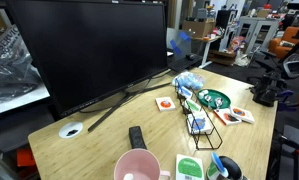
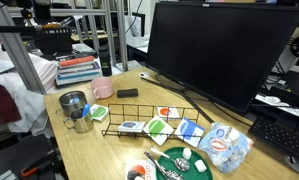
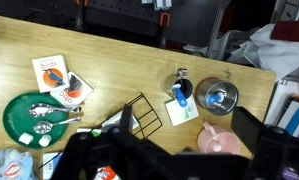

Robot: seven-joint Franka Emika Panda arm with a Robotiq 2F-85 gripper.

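Observation:
My gripper shows at the bottom of the wrist view, its dark fingers wide apart with nothing held between them. It hangs above the wooden table. A black wire rack (image 2: 144,132) stands mid-table, with picture cards in and around it. The green plate (image 3: 13,112) carries spoons and small white pieces. Two metal cups stand close together: a smaller metal mug (image 3: 176,76) and a wider metal pot (image 3: 225,88), each with something blue inside. Near them is a pink mug (image 1: 137,165).
A large monitor (image 2: 221,50) stands along the table's back. A crumpled blue-white bag (image 2: 225,147) lies near the plate. There is a black remote-like object (image 1: 136,137) near the pink mug. Bare tabletop (image 1: 87,155) shows in front of the monitor.

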